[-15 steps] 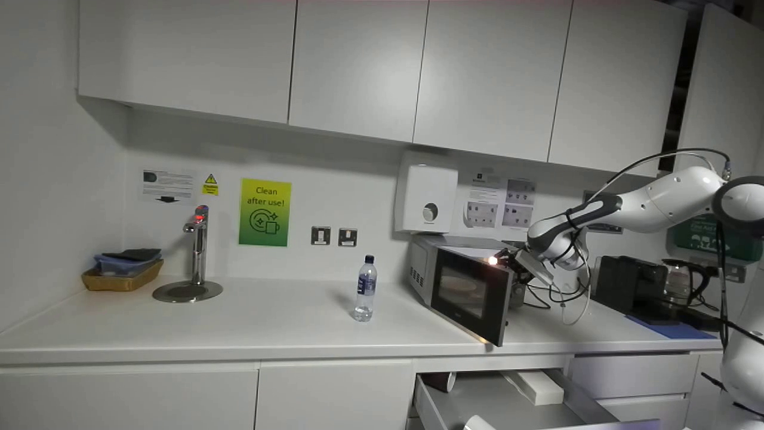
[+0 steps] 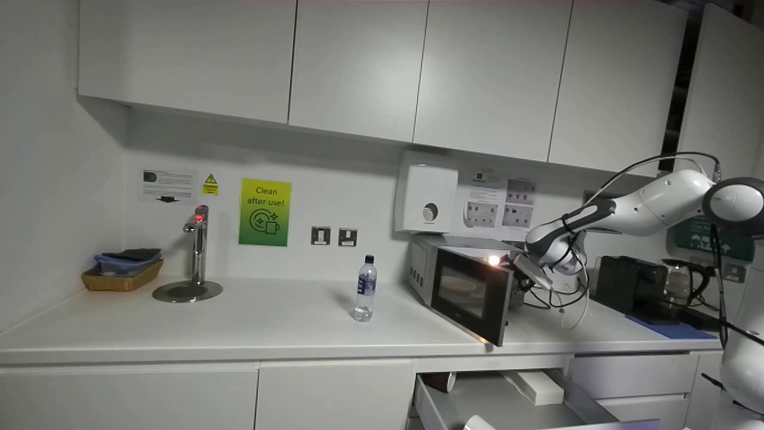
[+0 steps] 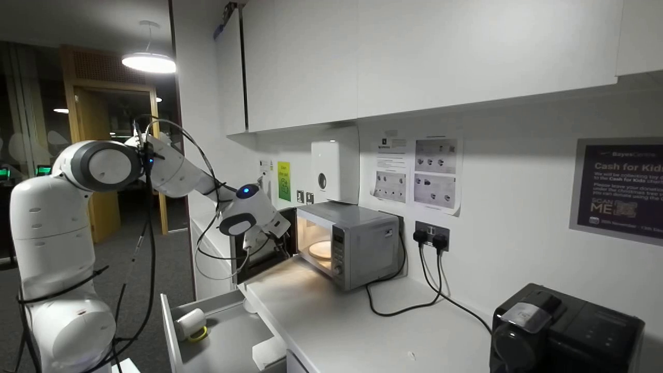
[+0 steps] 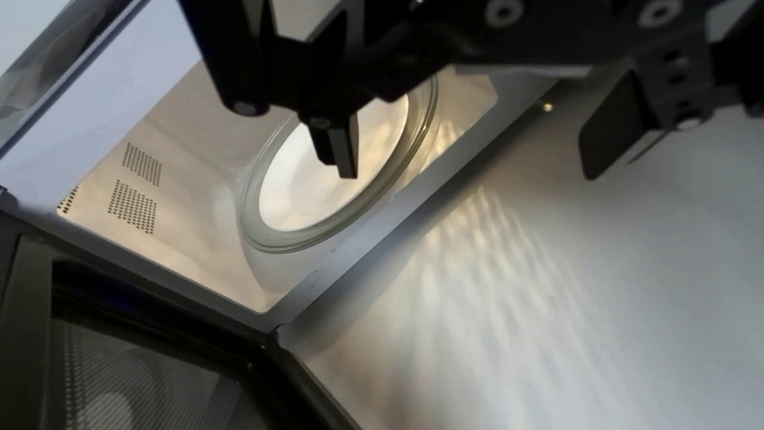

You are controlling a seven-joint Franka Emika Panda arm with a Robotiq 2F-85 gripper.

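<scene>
The grey microwave (image 3: 366, 239) stands on the counter with its dark glass door (image 2: 469, 292) swung open and its inside lit. A white plate (image 4: 315, 186) lies on the glass turntable (image 4: 276, 240) in the cavity. In the wrist view my gripper is open, its fingers wide apart with nothing between them. One finger overlaps the plate in that view; the other appears over the bare counter. From outside, the gripper is just in front of the open cavity, behind the door in exterior view 1. Whether a finger touches the plate cannot be told.
Below the counter a drawer (image 3: 227, 339) is pulled out, with a white mug (image 3: 189, 323) lying in it. A water bottle (image 2: 365, 290) stands left of the microwave. A black coffee machine (image 3: 562, 329) and power cables (image 3: 398, 311) are on the other side.
The arm has shifted slightly, with its elbow and wrist a little further left in exterior view 1. The microwave, its door and the drawer look the same.
</scene>
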